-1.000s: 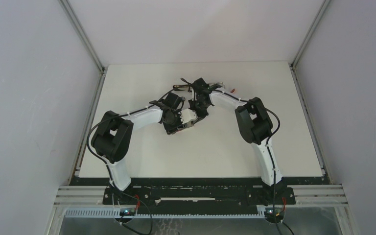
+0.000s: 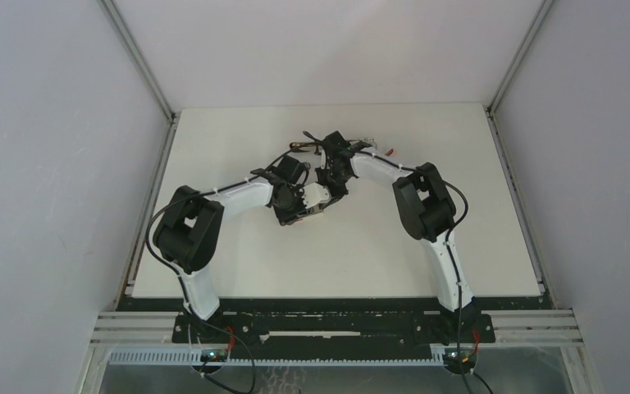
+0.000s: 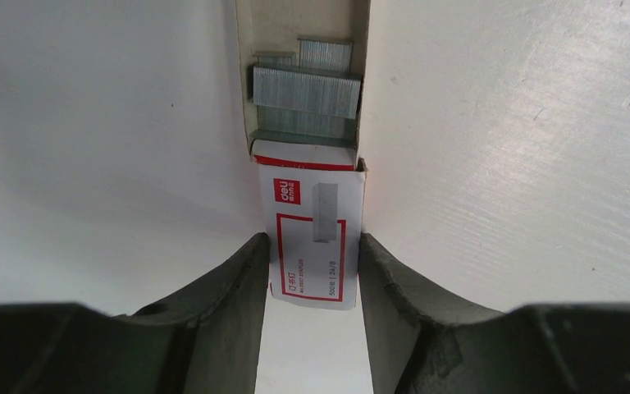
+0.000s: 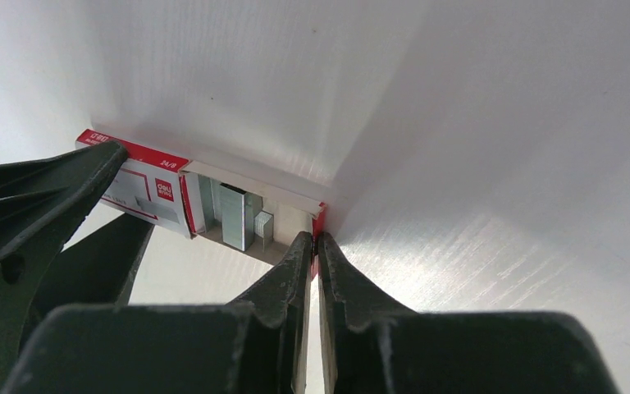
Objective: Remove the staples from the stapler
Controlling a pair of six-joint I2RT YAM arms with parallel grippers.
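Note:
A small white-and-red staple box has its sleeve (image 3: 312, 246) partly off its tan inner tray (image 3: 303, 18). Across the sleeve, my left gripper is shut, a finger on each side. Several staple strips (image 3: 305, 92) lie in the exposed tray. In the right wrist view, the right gripper is shut on the thin red-edged end wall (image 4: 321, 220) of the tray. Both grippers are low over the table. From above, the arms hide most of the box. I cannot pick out the stapler clearly; dark and silvery items (image 2: 303, 147) show partly behind the arms.
A small red-tipped object (image 2: 390, 152) lies behind the right arm. The front and both sides of the white table (image 2: 328, 263) are bare. My two grippers stand close together at the box.

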